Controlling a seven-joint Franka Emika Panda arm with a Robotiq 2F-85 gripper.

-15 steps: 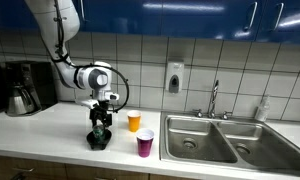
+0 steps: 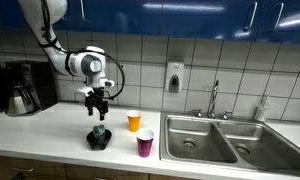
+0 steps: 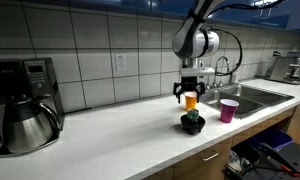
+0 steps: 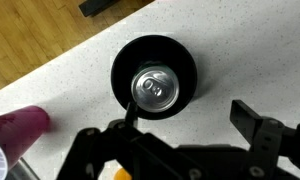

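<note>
A green can (image 2: 99, 131) stands upright inside a black bowl (image 2: 98, 142) on the white counter, its silver lid (image 4: 155, 88) facing up in the wrist view. Above and slightly left of the bowl in exterior view 1 hangs my gripper (image 2: 96, 110), open and apart from the can. In the wrist view the dark fingers (image 4: 252, 122) stand wide, with no object held between them. An orange cup (image 2: 134, 121) and a magenta cup (image 2: 145, 142) stand to the right of the bowl.
The double sink (image 2: 200, 143) with its faucet (image 2: 212, 100) lies right of the cups. A coffee maker (image 3: 28, 107) stands at the counter's far left end. Between it and the bowl the counter (image 3: 110, 140) is clear; its front edge runs close to the bowl.
My gripper has risen and shifted left, away from the can. The can and bowl have stayed in place, as have both cups.
</note>
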